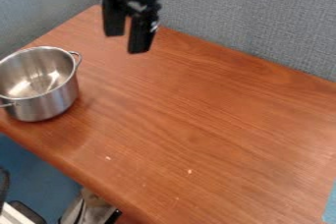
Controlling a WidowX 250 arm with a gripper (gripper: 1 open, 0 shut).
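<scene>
A black gripper (129, 29) hangs from the top of the camera view over the back left of the wooden table, its two dark fingers apart and nothing visible between them. A steel pot (39, 85) with side handles stands at the table's left edge, below and left of the gripper.
The wooden table (210, 130) is clear across its middle and right. Grey padded walls (243, 17) stand behind it and at the back left. Some cables and hardware show below the table's front left edge.
</scene>
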